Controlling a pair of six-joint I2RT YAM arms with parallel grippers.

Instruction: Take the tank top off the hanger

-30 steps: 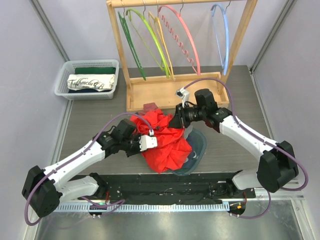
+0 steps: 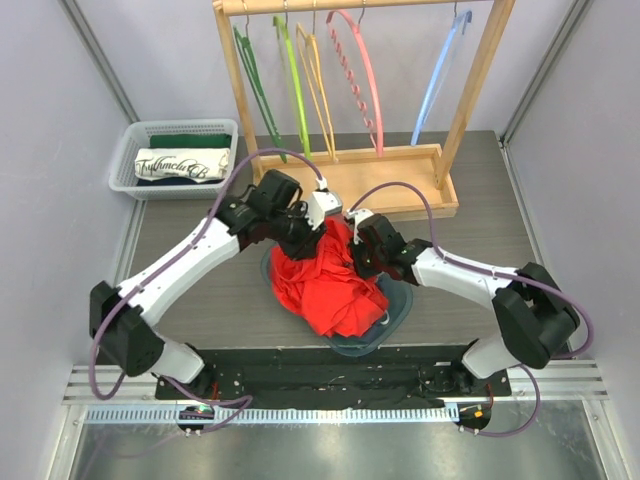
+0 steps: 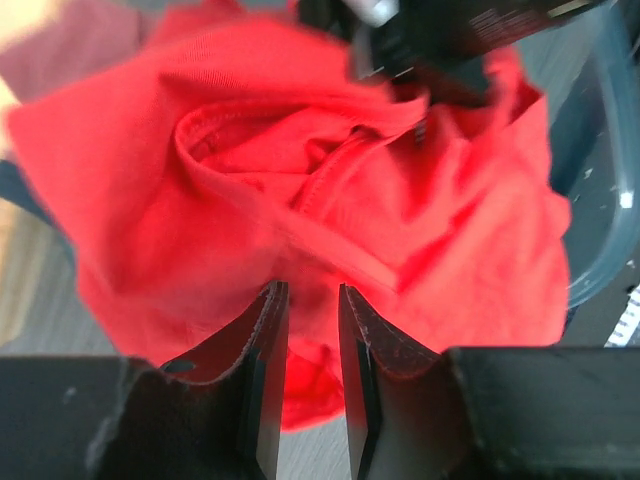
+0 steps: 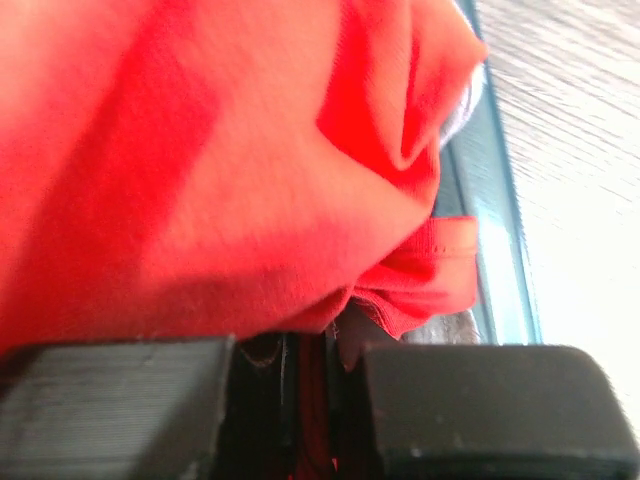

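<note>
The red tank top (image 2: 325,285) lies bunched in a dark bluish tray (image 2: 365,330), filling much of the left wrist view (image 3: 200,230). My left gripper (image 2: 305,240) is over its upper left part, fingers slightly apart with only a small gap (image 3: 314,292) between the tips and red cloth behind them. My right gripper (image 2: 360,255) is at the upper right edge of the cloth, shut on a fold of it, with red fabric between the fingers in the right wrist view (image 4: 318,340). Much of the cloth under both grippers is hidden in the top view.
A wooden rack (image 2: 470,75) with several coloured hangers hanging from it stands at the back. A white basket (image 2: 125,175) with folded clothes is at the back left. Grey floor (image 2: 180,320) is bare either side of the tray, near the front edge.
My left arm has moved up and right over the cloth. My right gripper has come down onto the cloth's right side. The hangers have swung slightly.
</note>
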